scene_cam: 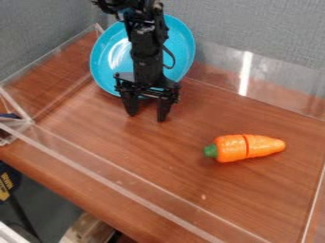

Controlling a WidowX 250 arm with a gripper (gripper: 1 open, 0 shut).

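Note:
My black gripper (147,99) hangs low over the wooden table, in front of a light blue plate (109,51) that leans at the back left. No red block shows around or under the gripper; whether anything is between its fingers, and how far they are open, is hard to tell. An orange toy carrot (252,146) with a green top lies on the right half of the table.
Clear plastic walls border the table (165,190). Grey padded panels stand behind. At the left edge, some metal and dark items sit outside the wall. The front and middle of the table are clear.

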